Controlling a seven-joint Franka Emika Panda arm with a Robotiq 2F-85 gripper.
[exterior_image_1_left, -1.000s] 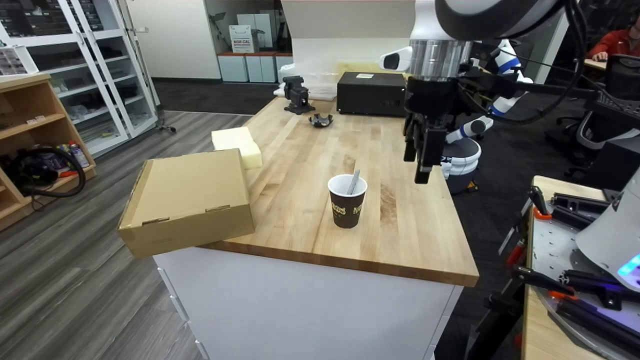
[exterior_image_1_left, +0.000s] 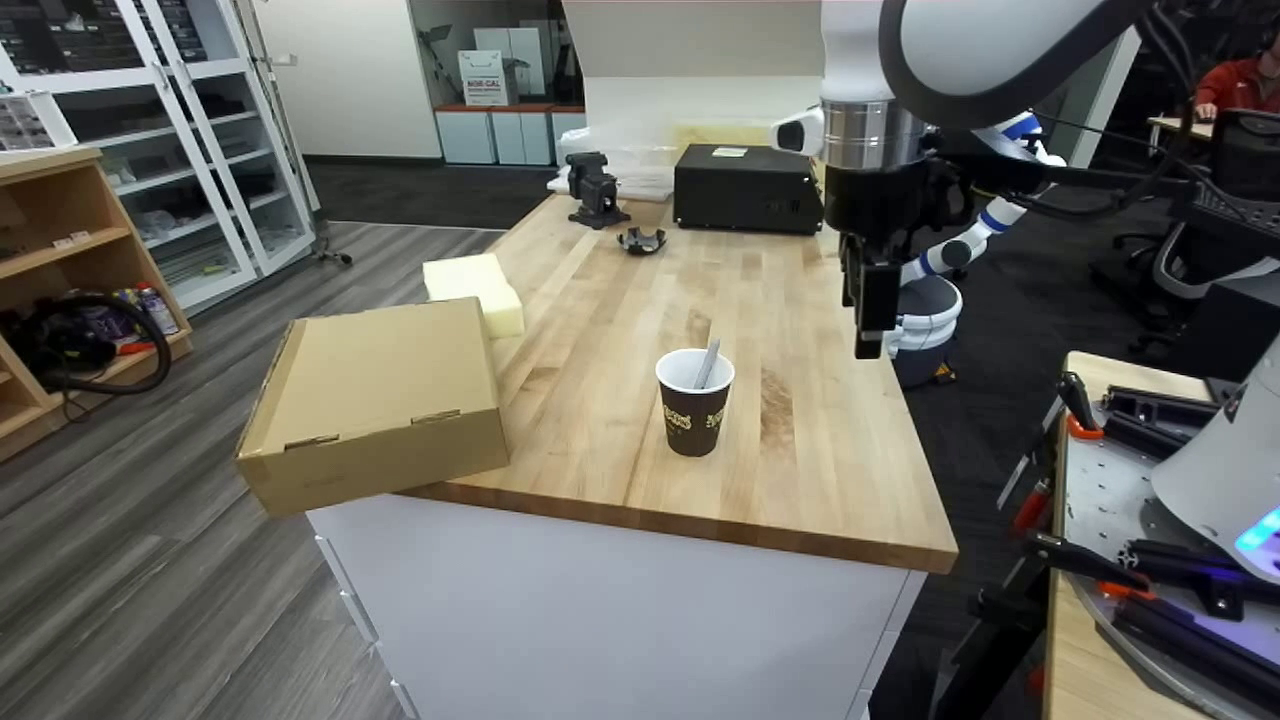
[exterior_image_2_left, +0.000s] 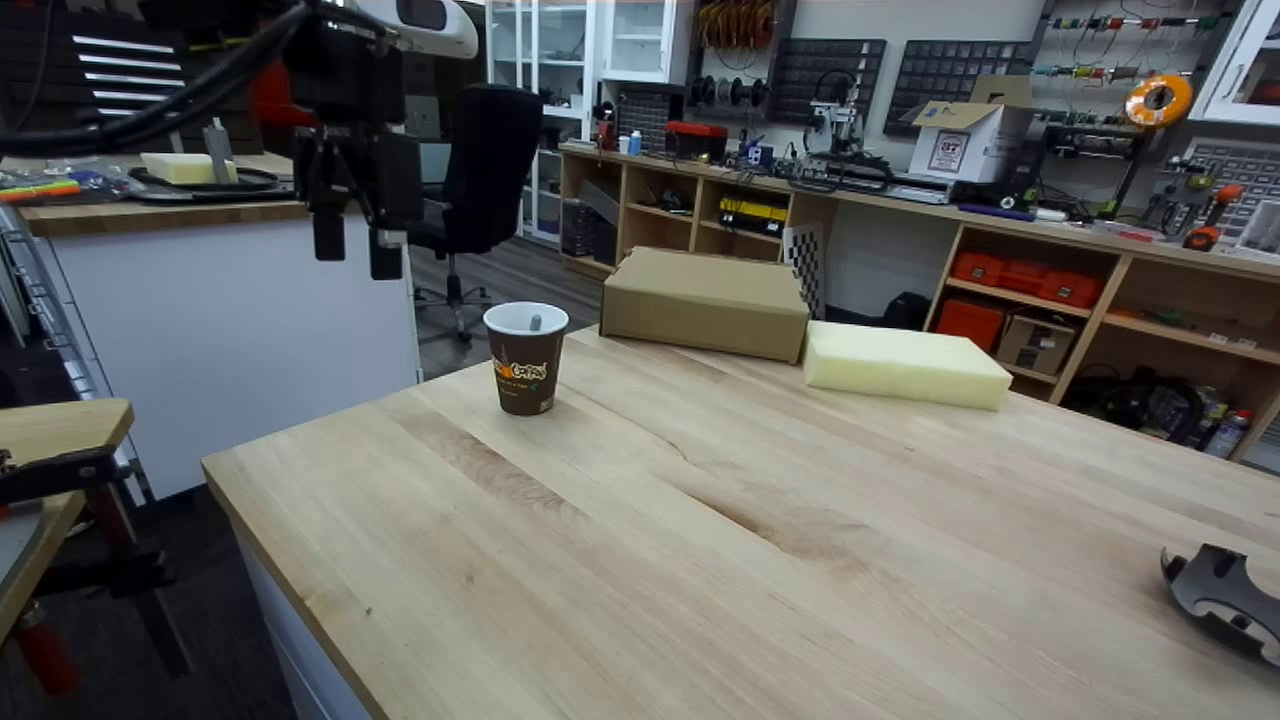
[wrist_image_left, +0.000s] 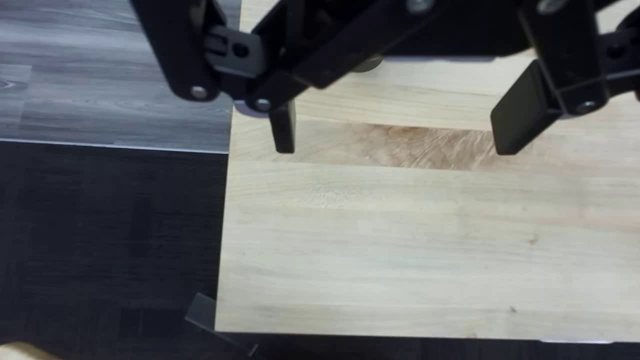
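Observation:
With nothing between its fingers, my gripper (exterior_image_1_left: 865, 314) hangs open above the right side of the wooden table. Its two fingertips stand wide apart over bare wood in the wrist view, so the gripper is empty. A brown paper cup (exterior_image_1_left: 695, 416) with a white rim stands upright near the table's front edge, left of and below the gripper. A grey stick-like object (exterior_image_1_left: 708, 362) leans inside the cup, its end rising above the rim. In exterior view 2 the same cup (exterior_image_2_left: 525, 374) is apart from the gripper (exterior_image_2_left: 357, 246), which is higher and to the left.
A closed cardboard box (exterior_image_1_left: 381, 378) lies at the table's left edge, beside a pale foam block (exterior_image_2_left: 906, 364). Farther back are a black curved part (exterior_image_1_left: 642, 241), a black clamp-like device (exterior_image_1_left: 595, 192) and a black case (exterior_image_1_left: 746, 190). Mid-table wood is clear.
In exterior view 1 my gripper has shifted a little right and slightly up, and its fingers show at a different angle. Cup, box and foam block have stayed put.

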